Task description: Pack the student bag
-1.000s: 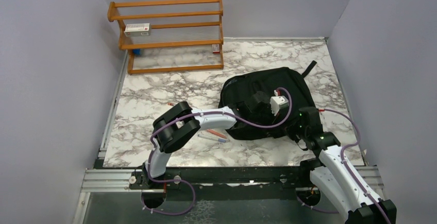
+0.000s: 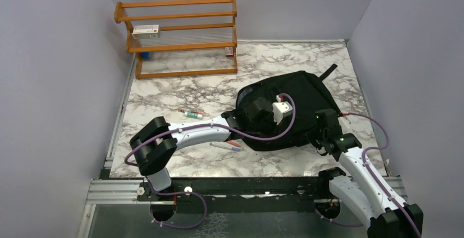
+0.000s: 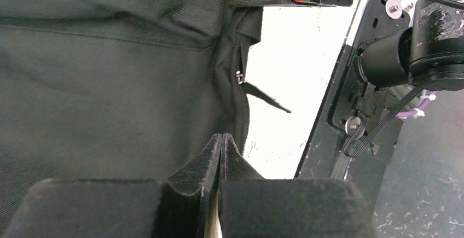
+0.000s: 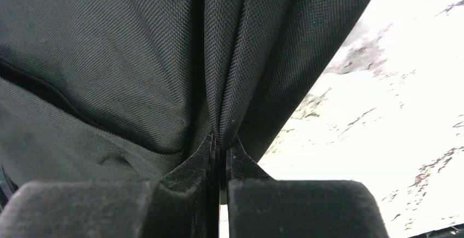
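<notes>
The black bag (image 2: 303, 93) lies on the right half of the marble table. Over its front side, my left gripper is shut, nothing between its fingertips. Ahead of those tips, the metal zipper pull (image 3: 239, 77) sits on the zip along the bag's edge, clear of the fingers, with a dark tab (image 3: 268, 98) sticking out over the table. My right gripper is shut on a pinched fold of the bag's cloth (image 4: 227, 85) at the right corner. In the right wrist view, a stretch of zip (image 4: 54, 93) runs along a gap at left.
Several pens lie left of the bag, among them a green and white one (image 2: 193, 115) and a blue-ended one (image 2: 221, 146). A wooden rack (image 2: 186, 74) stands at the back left, holding a white box (image 2: 146, 31). The table's left side is mostly bare.
My left gripper has shifted left along the bag. The right gripper keeps its hold, shifting only slightly.
</notes>
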